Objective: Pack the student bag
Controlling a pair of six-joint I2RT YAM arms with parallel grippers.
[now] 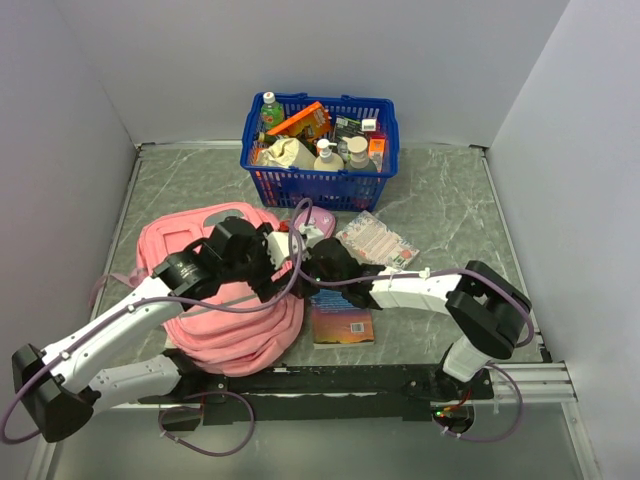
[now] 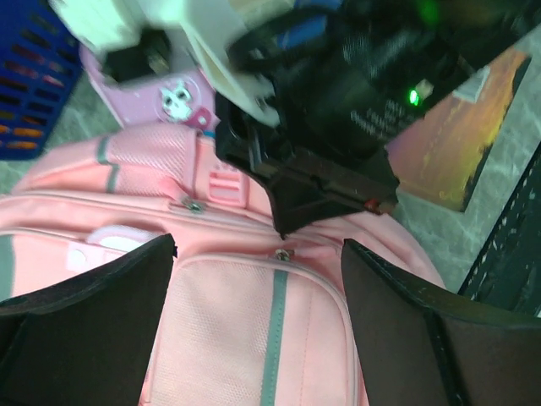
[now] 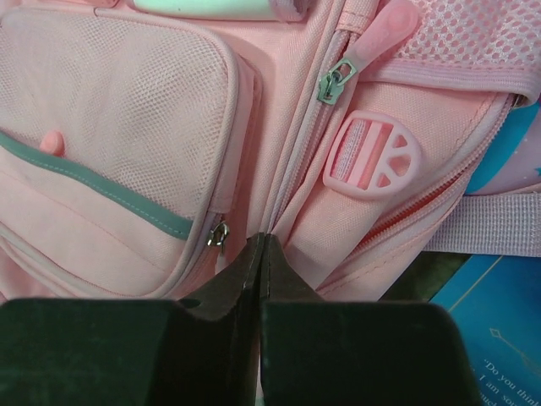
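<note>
The pink backpack (image 1: 235,340) lies on the left of the table, its zips, buckle (image 3: 372,156) and front pocket (image 3: 118,127) close up in the right wrist view. My left gripper is over it, fingers apart with nothing visible between them. My right gripper is shut at the bag's right part, tips at the fabric beside a zip; nothing clearly shows between them. In the left wrist view the right arm's black wrist (image 2: 330,101) hangs over the bag.
A blue basket (image 1: 320,185) of bottles and boxes stands at the back. A blue-orange book (image 1: 342,330), a pale book (image 1: 380,240) and a pink case (image 1: 315,222) lie right of the bag. The table's right side is clear.
</note>
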